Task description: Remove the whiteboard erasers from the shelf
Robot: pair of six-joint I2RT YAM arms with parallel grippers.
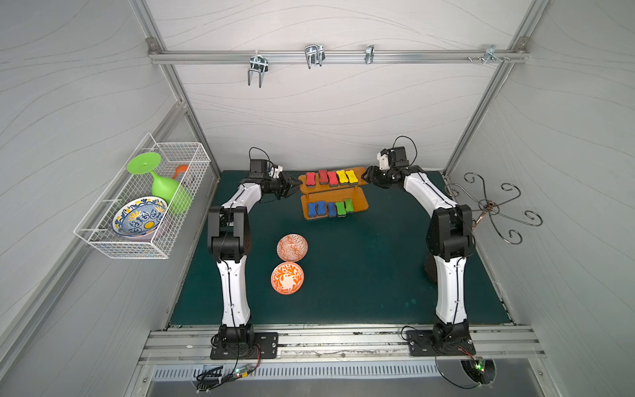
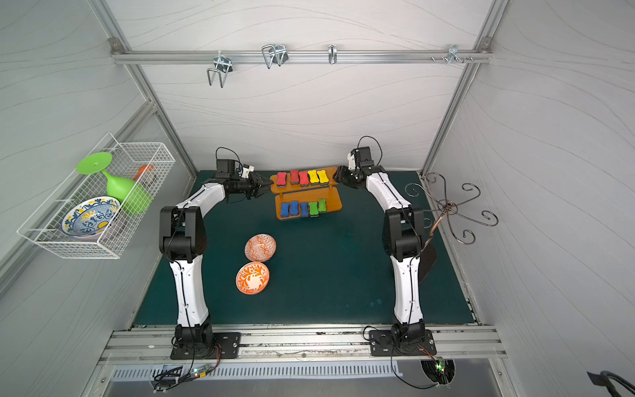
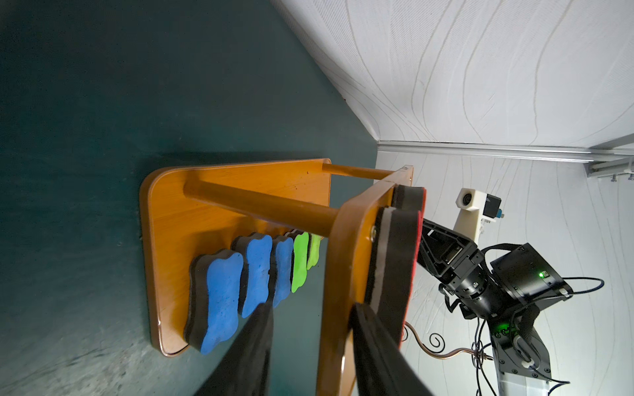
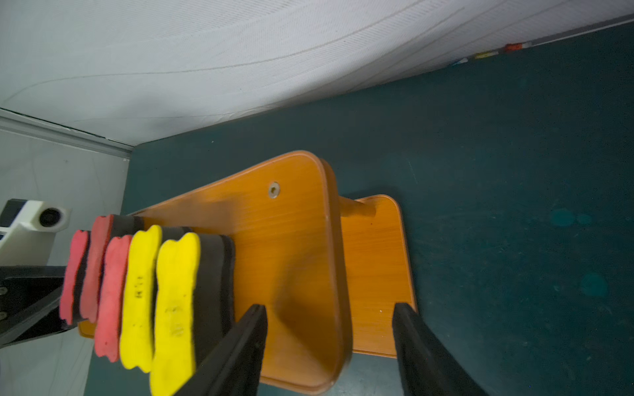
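A wooden two-tier shelf point(image 1: 357, 198) stands at the back of the table. Its upper tier holds red erasers point(image 1: 310, 178) and yellow erasers point(image 1: 352, 176); the lower holds blue erasers point(image 1: 312, 209) and green erasers point(image 1: 340, 209). My left gripper point(image 1: 289, 185), open, is at the upper tier's left end; in the left wrist view that edge sits between its fingers. At the right end is my open right gripper point(image 1: 373, 174). In the right wrist view, the tier's bare corner lies in front of its fingers, beside the yellow erasers.
Two orange patterned plates point(image 1: 291, 247) lie front-left. A wire basket point(image 1: 119, 244) with dishes hangs on the left wall, and a curled metal rack point(image 1: 489, 208) stands on the table at the right. The table's middle right is clear.
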